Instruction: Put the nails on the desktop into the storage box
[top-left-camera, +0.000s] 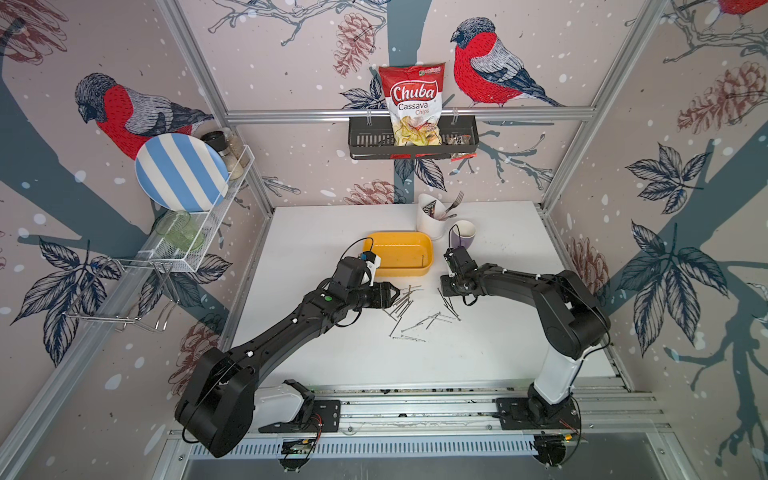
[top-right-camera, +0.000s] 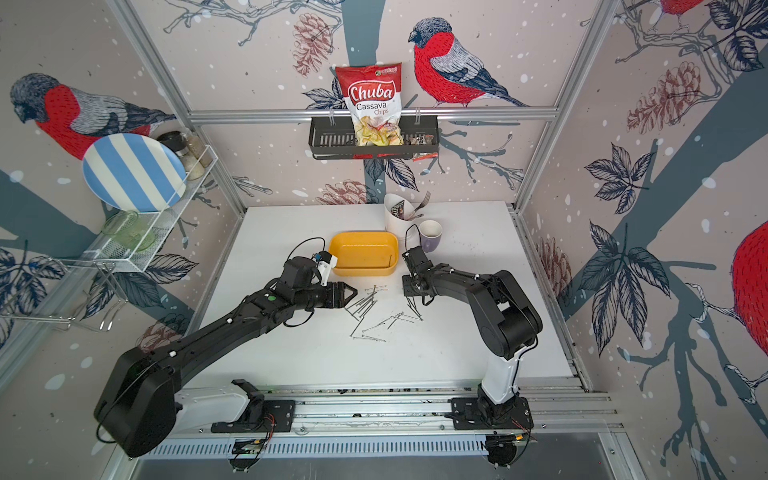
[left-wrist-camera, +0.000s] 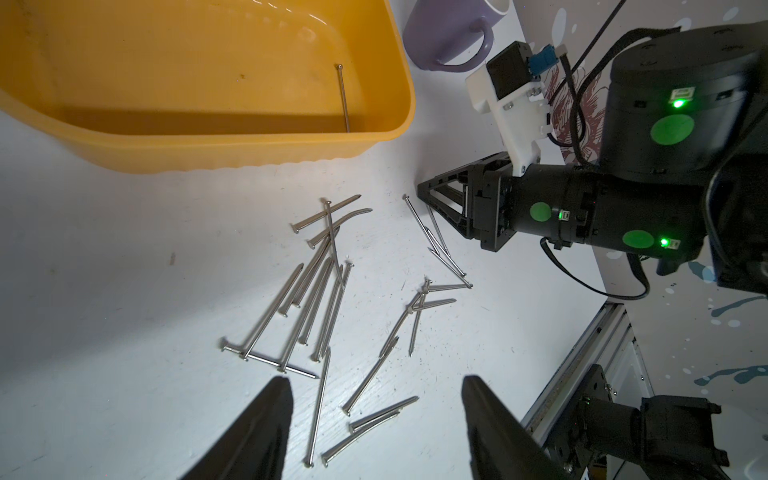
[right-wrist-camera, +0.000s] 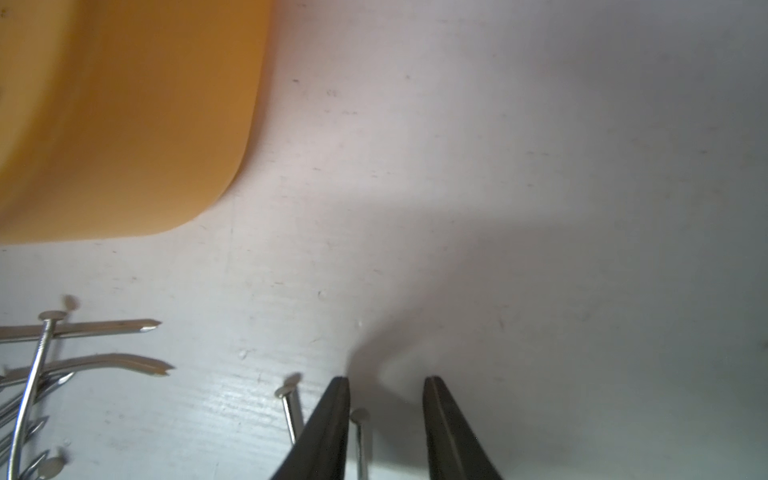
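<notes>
The orange storage box (left-wrist-camera: 240, 153) has one nail (left-wrist-camera: 343, 97) inside it. In front of it, several loose nails (left-wrist-camera: 308, 308) lie in a heap. My left gripper is open and empty above the desktop, left of centre in the top left view. Low over the desk to the right, my right gripper has a narrow gap between its fingers. A nail head (right-wrist-camera: 360, 416) shows in that gap, close to the left finger, and another nail (right-wrist-camera: 286, 404) lies just outside it. Their lower ends are cut off in the right wrist view.
Behind my right gripper stands a purple mug (left-wrist-camera: 448, 32), beside a white utensil holder (top-left-camera: 430, 217). More nails (left-wrist-camera: 424, 300) are spread toward the front. The desk's front strip (top-left-camera: 400, 364) is clear.
</notes>
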